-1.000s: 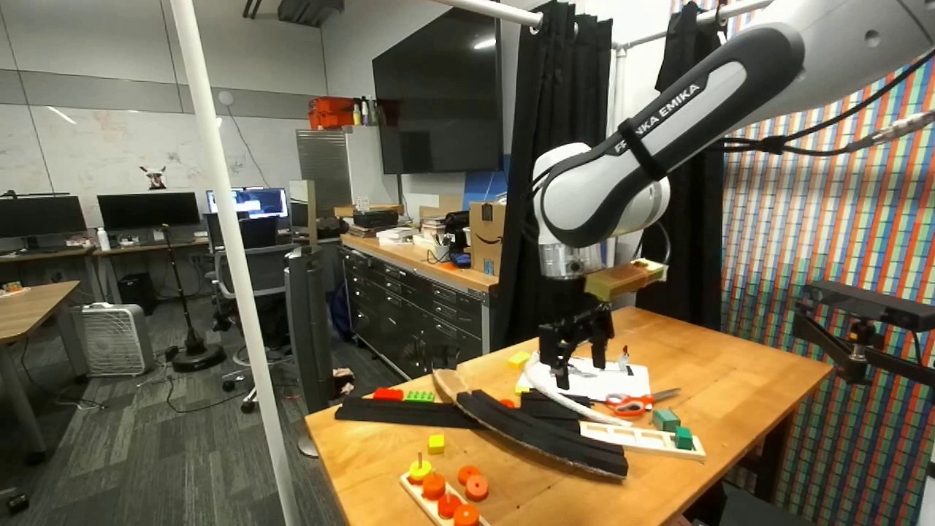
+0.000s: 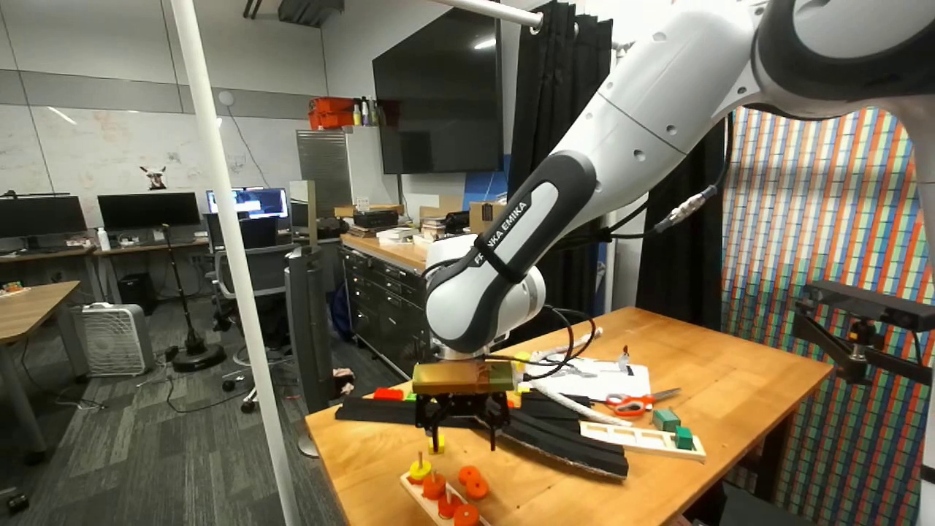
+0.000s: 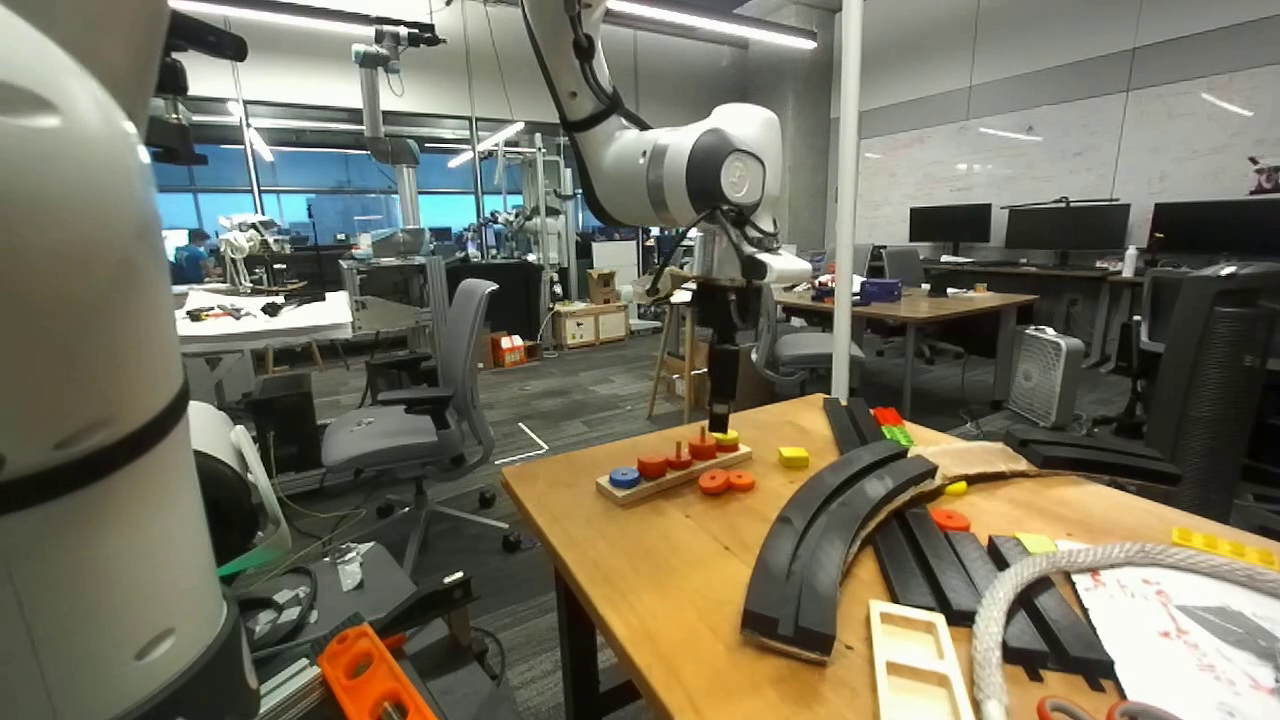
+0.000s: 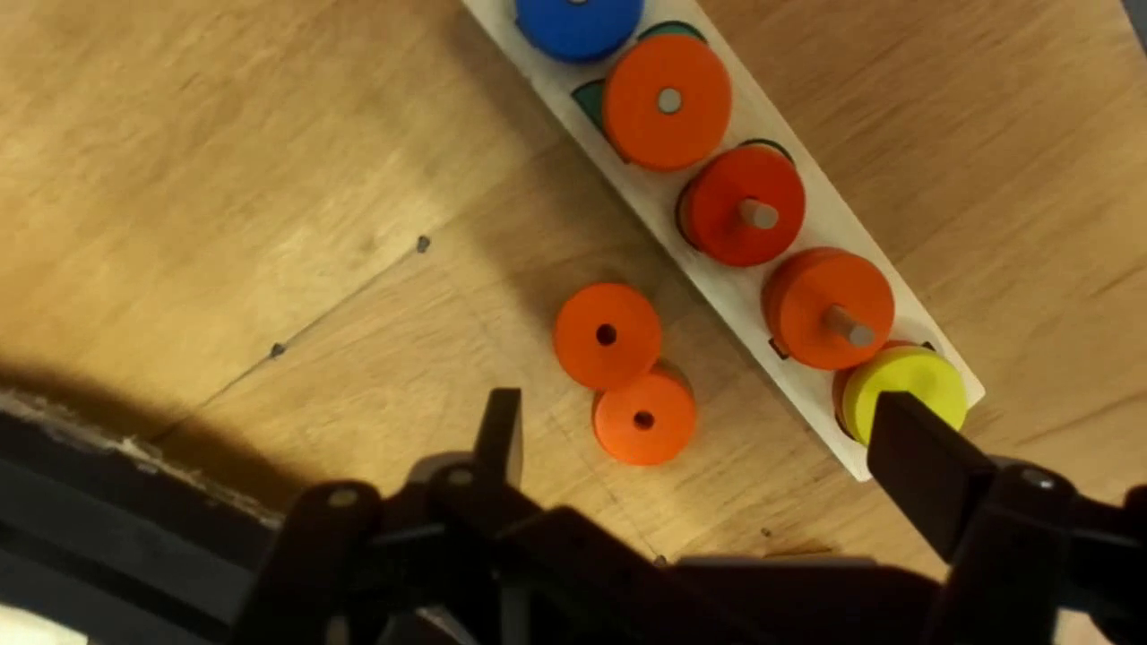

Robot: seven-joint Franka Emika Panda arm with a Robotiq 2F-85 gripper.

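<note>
My gripper is open above the table, its two black fingers wide apart and nothing held between them. In the wrist view, two loose orange discs (image 4: 608, 335) with holes lie touching, with one partly over the other's edge, ahead of the fingers. Beside them runs a pale wooden peg board (image 4: 722, 288) carrying a blue disc (image 4: 578, 23), orange and red discs on pegs, and a yellow disc (image 4: 914, 382) at the end near the right finger. In exterior view 1 the gripper (image 2: 464, 431) hangs over the area behind the board.
Black track pieces (image 2: 561, 443) lie across the table behind the discs. A yellow block (image 3: 793, 457) sits by the board. Scissors (image 2: 632, 404), a wooden tray (image 2: 635, 437) and green blocks (image 2: 666, 420) are on the other side of the tracks.
The arm has swung left in exterior view 1, from above the white paper and scissors to over the peg board area, and come lower. The table objects appear unmoved.
</note>
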